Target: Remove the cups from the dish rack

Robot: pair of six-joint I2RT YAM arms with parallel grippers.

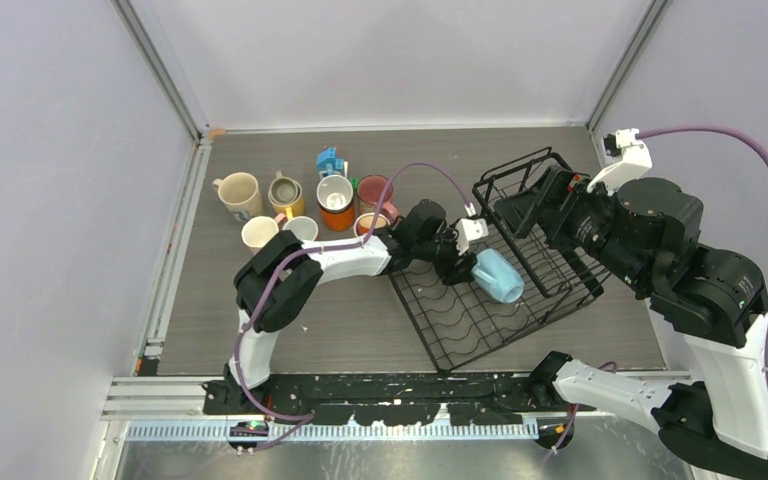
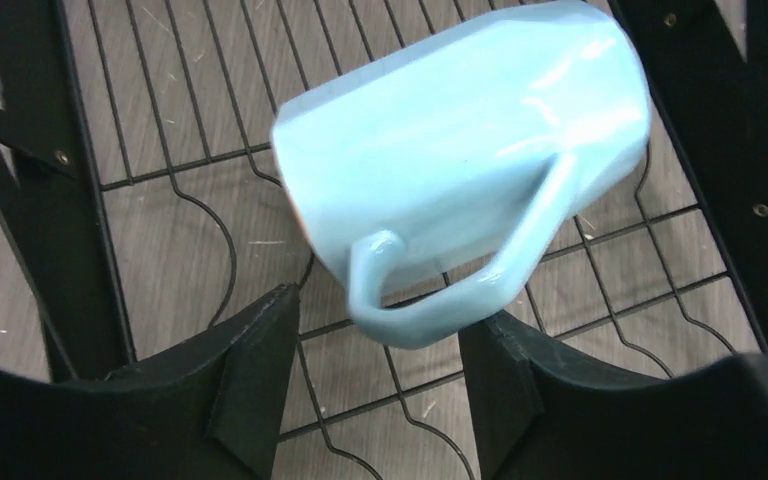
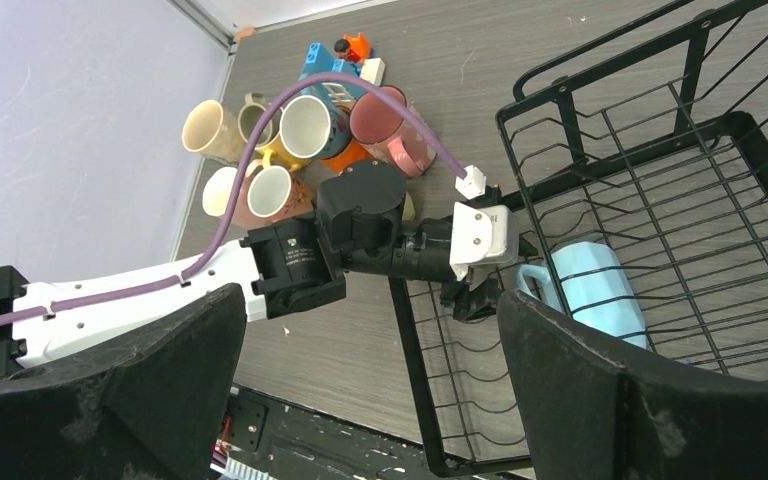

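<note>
A light blue cup [image 1: 500, 276] lies on its side on the wire floor of the black dish rack [image 1: 417, 325]. Filling the left wrist view, the same cup [image 2: 460, 140] has its handle [image 2: 470, 300] towards my left gripper. That gripper is open, with the handle at the gap between its fingertips; whether they touch it I cannot tell. In the right wrist view the cup [image 3: 605, 290] is partly behind rack wires. My right gripper stands open and empty, high over the rack's back part.
Several cups stand grouped at the back left, among them a cream mug [image 1: 239, 195] and a red mug [image 1: 374, 190]. A blue toy block piece [image 1: 329, 161] sits behind them. The rack's raised side wires stand right of the cup. Bare table [image 1: 335, 330] lies front left.
</note>
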